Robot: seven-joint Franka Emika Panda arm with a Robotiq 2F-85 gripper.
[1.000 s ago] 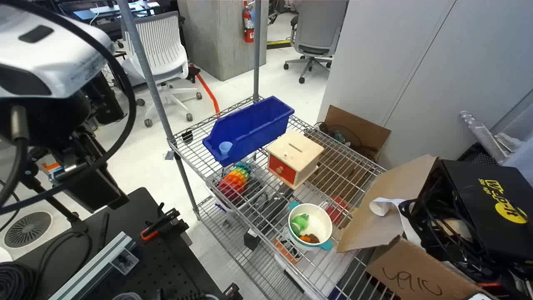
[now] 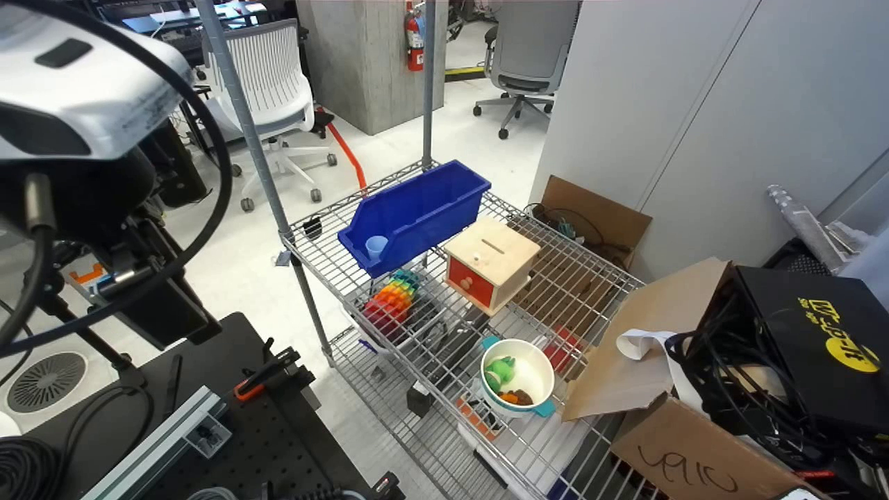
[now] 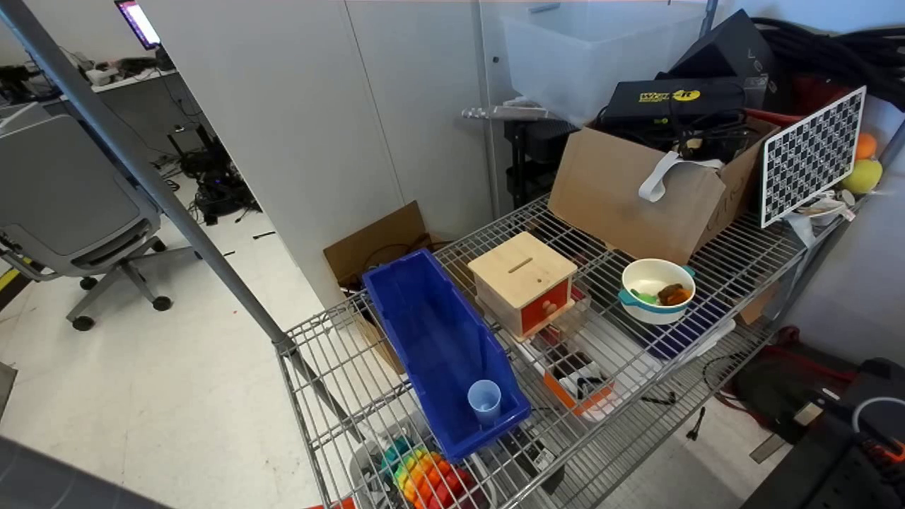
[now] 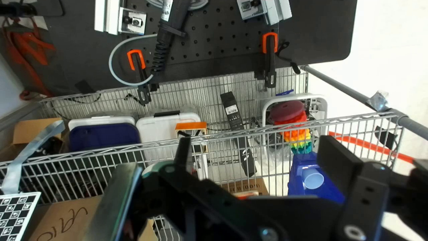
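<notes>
My gripper stands open in the wrist view, its two dark fingers wide apart with nothing held between them. In exterior view 1 the arm hangs at the left, away from the wire shelf. On that shelf lies a long blue bin [image 3: 441, 339] with a light blue cup [image 3: 484, 402] at its near end. Beside it sits a wooden box [image 3: 523, 280] with a slotted top and a red front. Farther along, a white bowl [image 2: 517, 375] with teal handles holds a green item [image 2: 500, 371] and a brown-orange item [image 2: 517, 397].
A cardboard box [image 3: 640, 195] full of black gear and a checkered board [image 3: 812, 157] crowd one shelf end. Grey posts [image 2: 250, 125] rise at the corners. The black pegboard table [image 2: 275, 425] adjoins the shelf. Bare wire shows between bin, wooden box and bowl.
The arm at the left of exterior view 1 has shifted slightly to the right. Everything on the shelf stays where it was.
</notes>
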